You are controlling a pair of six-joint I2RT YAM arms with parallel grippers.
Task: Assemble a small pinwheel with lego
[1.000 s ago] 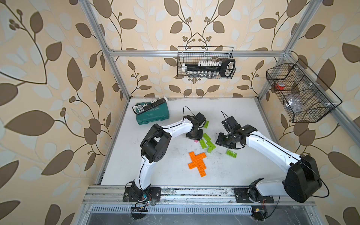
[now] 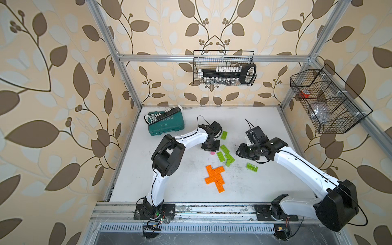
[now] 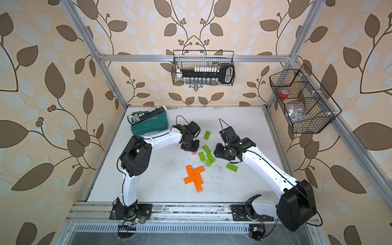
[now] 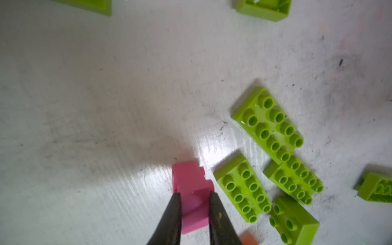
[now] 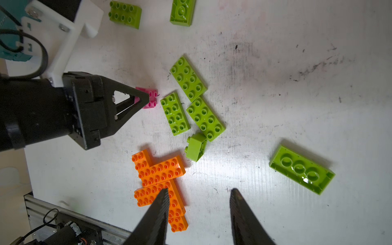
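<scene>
A pink brick (image 4: 188, 176) is pinched between the fingertips of my left gripper, low over the table. The right wrist view shows the pink brick's studs (image 5: 152, 98) poking out past the left fingers. Orange bricks (image 5: 161, 171) lie in a cross-like cluster towards the front. Beside the pink brick lie a green brick (image 5: 175, 113), two more touching end to end, and a smaller one on its side (image 5: 196, 147). My right gripper stands open, empty, to the right of the orange cluster in its own view.
One green brick (image 5: 302, 169) lies upside down at the right. Two more green bricks, one of them a studded brick (image 5: 125, 14), are farther back. A teal case (image 2: 166, 123) occupies the back left corner. The table's right side is mostly bare.
The left gripper has shifted slightly left with the pink brick. My right arm has swung a little to the right. The loose bricks on the table stay where they were.
</scene>
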